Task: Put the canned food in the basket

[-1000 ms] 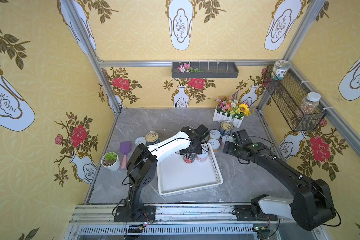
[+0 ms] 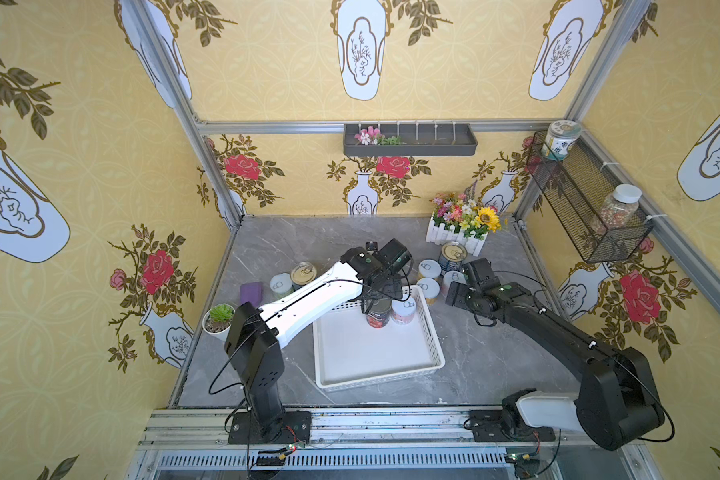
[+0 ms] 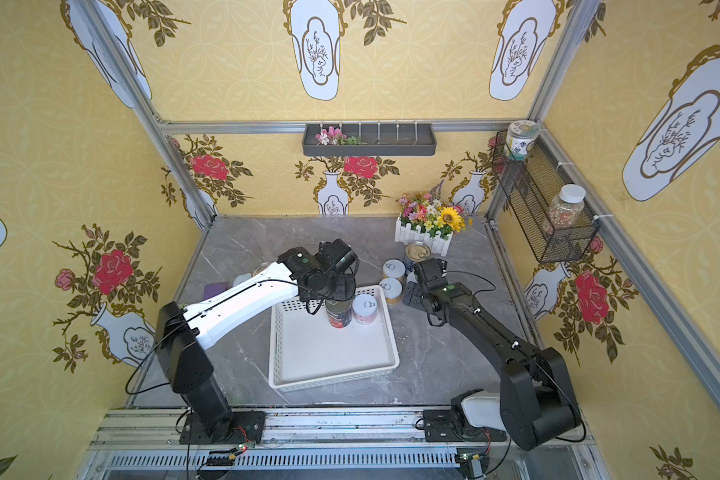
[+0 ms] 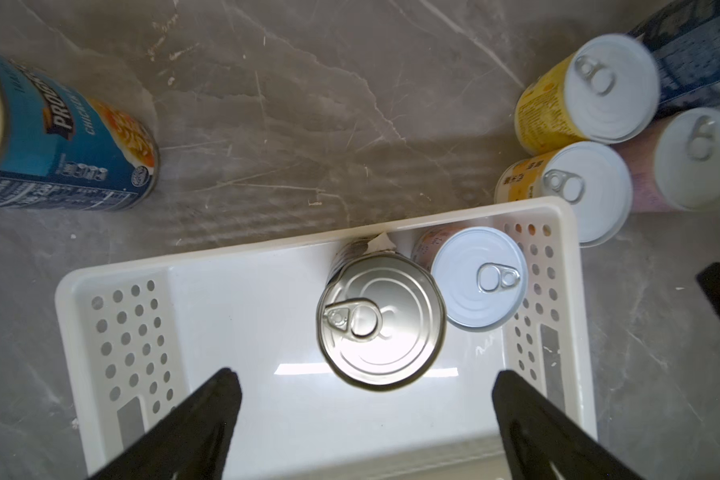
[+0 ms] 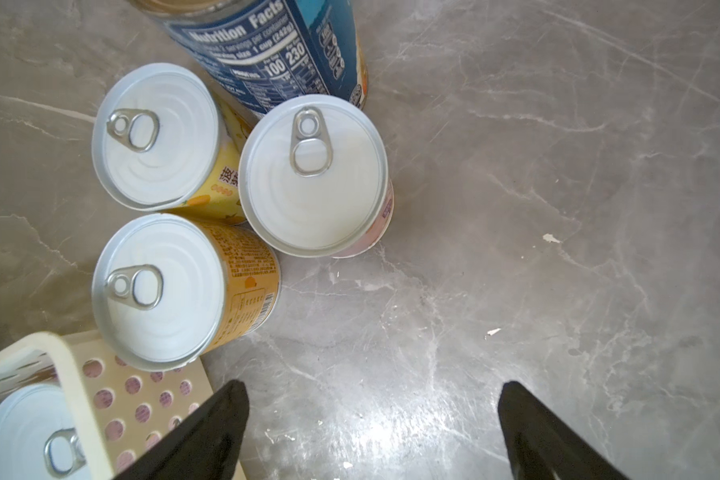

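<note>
Inside the white basket (image 2: 376, 352), at its back right, stand a dark-labelled can (image 4: 382, 320) with a metal lid and a pink can (image 4: 481, 276) with a white lid. Over the dark can my left gripper hangs open, nothing between its fingers. On the table, just outside the basket's back right corner, are an orange can (image 5: 164, 288), a yellow can (image 5: 160, 136), a pink can (image 5: 316, 176) and a blue can (image 5: 272, 48). My right gripper is open and empty, on the near side of that group. A blue soup can (image 2: 303, 274) and a white-lidded can (image 2: 281, 284) stand left of the basket.
A flower planter (image 2: 456, 232) stands behind the right cans. At the left are a purple spatula (image 2: 250, 293) and a potted succulent (image 2: 218, 317). The front and left of the basket floor are bare. A wire shelf (image 2: 588, 196) hangs on the right wall.
My left gripper has risen off the dark can, which stays standing in the basket; its arm now covers part of the spatula. The right arm has shifted only slightly.
</note>
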